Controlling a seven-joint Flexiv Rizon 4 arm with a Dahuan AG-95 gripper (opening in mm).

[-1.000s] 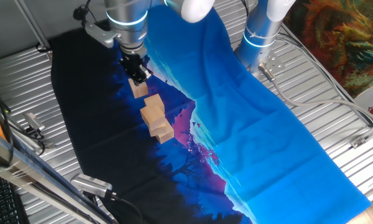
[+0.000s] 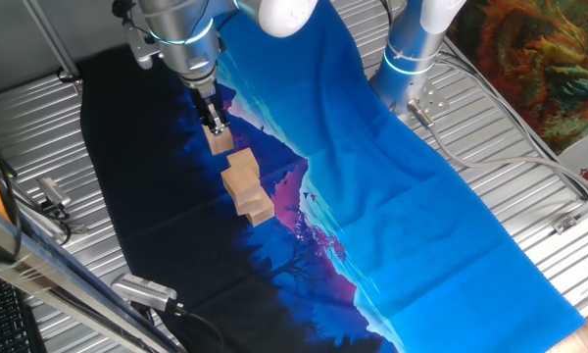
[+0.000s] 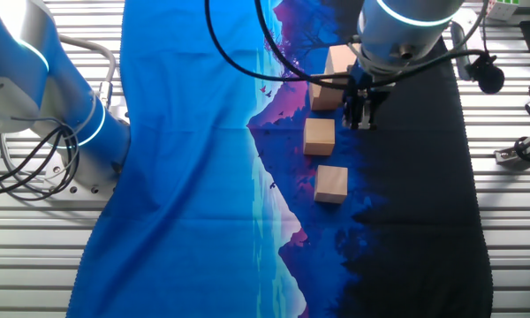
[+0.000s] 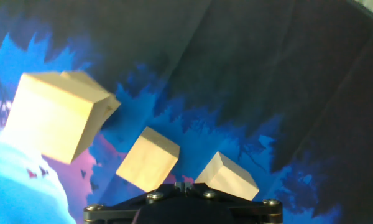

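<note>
My gripper point(image 2: 216, 127) hangs above the cloth, near a lone wooden block point(image 2: 220, 143) in exterior view 1. Its fingertips meet at the bottom of the wrist view, shut, and nothing shows between them. That lone block point(image 4: 227, 177) lies to the right of centre in the wrist view, partly hidden by the gripper. Beside it is a second block point(image 4: 149, 159), clear of the first. Farther left stands a pile of wooden blocks point(image 4: 53, 115), with one block's corner showing behind the top one. Exterior view 2 shows the pile point(image 3: 328, 95) partly behind the arm and cables.
A blue, purple and black printed cloth point(image 2: 392, 206) covers the slatted metal table point(image 2: 544, 221); its wide blue side is bare. The robot's base point(image 2: 409, 69) stands at the far edge. A small grey device point(image 2: 144, 292) with a cable rests at the near left.
In exterior view 1 the arm and gripper have shifted slightly left, and the wrist has turned. The blocks have stayed in place.
</note>
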